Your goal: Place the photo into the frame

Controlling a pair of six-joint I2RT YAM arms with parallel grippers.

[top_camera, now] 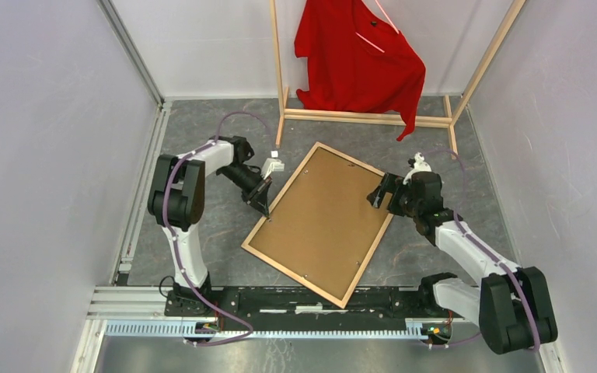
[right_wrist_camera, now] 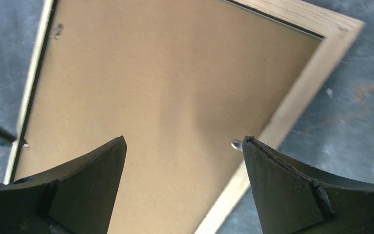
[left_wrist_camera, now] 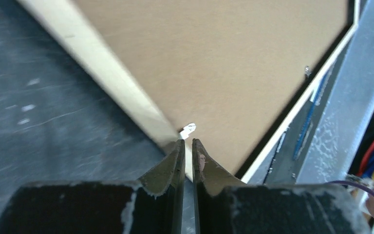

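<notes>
A large wooden frame point(top_camera: 288, 272) lies on the grey floor with a plain brown backing board point(top_camera: 322, 221) inside it. Small metal clips sit along its inner edges; one clip point(left_wrist_camera: 187, 129) is just beyond the tips of my left gripper, whose fingers stand slightly apart with nothing seen held. From above, the left gripper point(top_camera: 267, 215) is over the frame's left edge. My right gripper is open and empty above the frame's right side, and another clip point(right_wrist_camera: 236, 145) shows beside its right finger. No photo print is visible; the frame's face is hidden.
A red shirt point(top_camera: 357, 62) hangs from a wooden rack point(top_camera: 373, 118) at the back. Grey floor point(top_camera: 210, 249) is clear on both sides of the frame. A dark rail point(top_camera: 295, 299) runs along the front, close to the frame's front corner.
</notes>
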